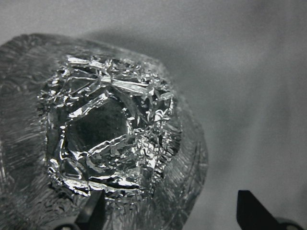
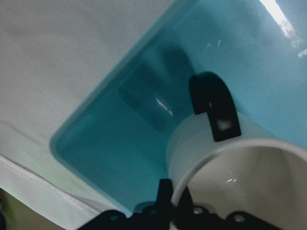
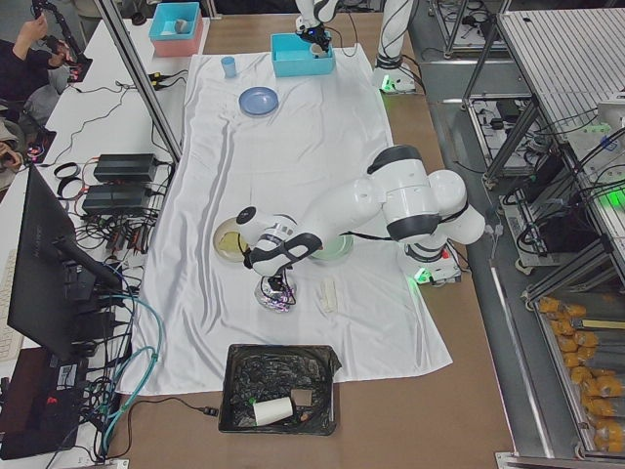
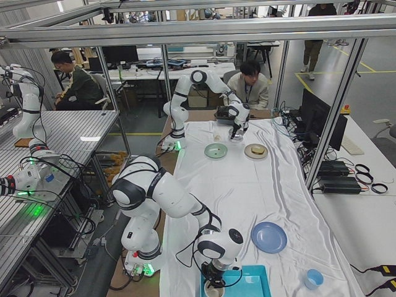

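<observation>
A crumpled foil dish (image 1: 110, 67) fills much of the left wrist view, with my left gripper open just over its near part; in the camera left view it sits below the beige plate (image 3: 223, 236). My right gripper is shut on the rim of a white cup (image 2: 192, 136) with a black handle, inside or just over a blue bin (image 2: 105, 143). A yellow item (image 4: 259, 150) rests on the beige plate.
A green plate (image 4: 215, 150), blue plate (image 4: 269, 237) and blue cup (image 4: 314, 278) stand on the white cloth. A black lined bin (image 3: 278, 371) is at the near end, holding a white roll and other items.
</observation>
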